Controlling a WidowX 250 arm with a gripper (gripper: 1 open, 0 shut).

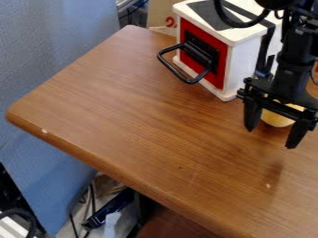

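Note:
My black gripper stands open at the right side of the table, its fingers pointing down, one on either side in front of a yellow object that is mostly hidden behind it. A white box with a red front and a black handle stands at the back of the wooden table, left of my gripper.
The wooden table is clear across its middle and left. Its left edge drops to a floor with cables and loose items. A blue fabric panel stands to the left, and a cardboard box sits behind.

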